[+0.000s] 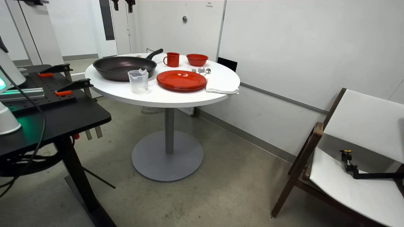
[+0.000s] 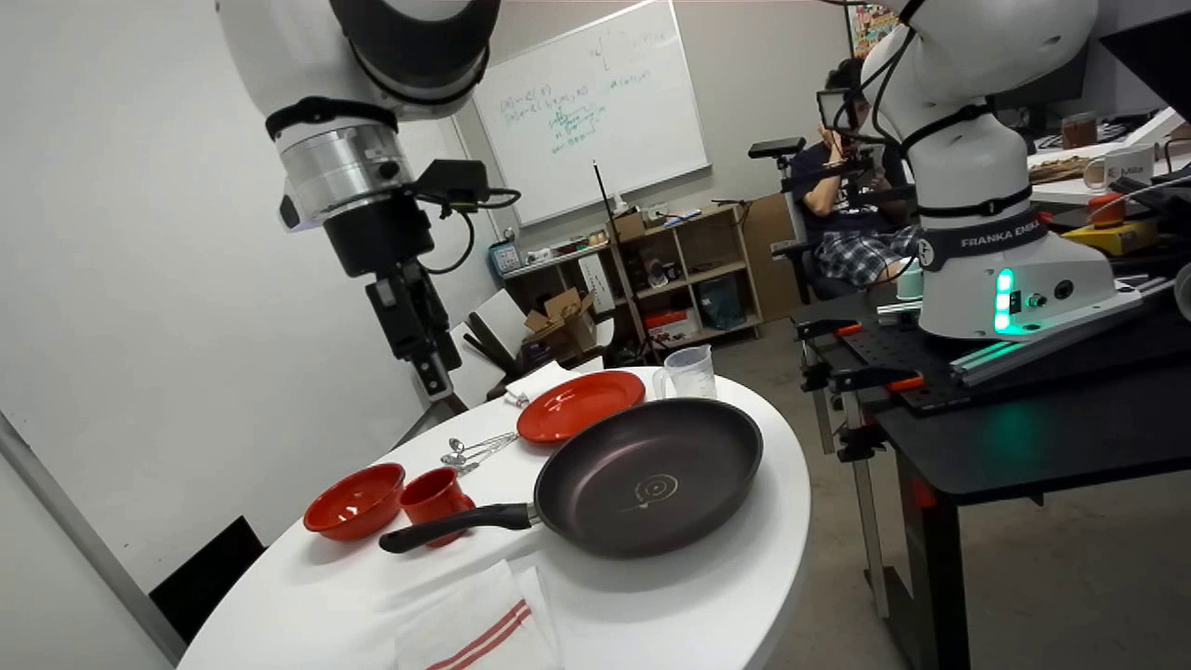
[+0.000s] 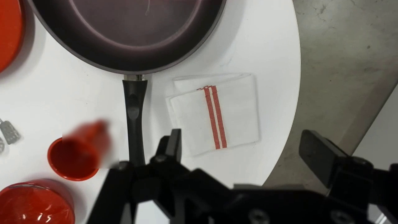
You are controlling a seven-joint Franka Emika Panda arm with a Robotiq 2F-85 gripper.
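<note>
High above the round white table (image 1: 189, 99), my gripper (image 1: 123, 5) shows only its two separated fingertips at the top edge of exterior view 1. In the wrist view the gripper is open, its fingers wide apart and nothing held. A folded white cloth with red stripes (image 3: 237, 115) lies below, partly between the fingers in that view. Left of the cloth is the black frying pan (image 3: 149, 58), its handle pointing toward the gripper. The red mug (image 3: 72, 158) and red bowl (image 3: 35, 203) stand farther left; the mug is partly blurred.
Red plates (image 1: 181, 80), a clear measuring cup (image 1: 139, 81), metal utensils (image 2: 475, 448) and another white cloth (image 1: 222, 90) are on the table. A black bench (image 1: 56, 117) with my own white arm (image 2: 994, 190) mounted on it stands nearby. Past the striped cloth, the table edge drops to floor.
</note>
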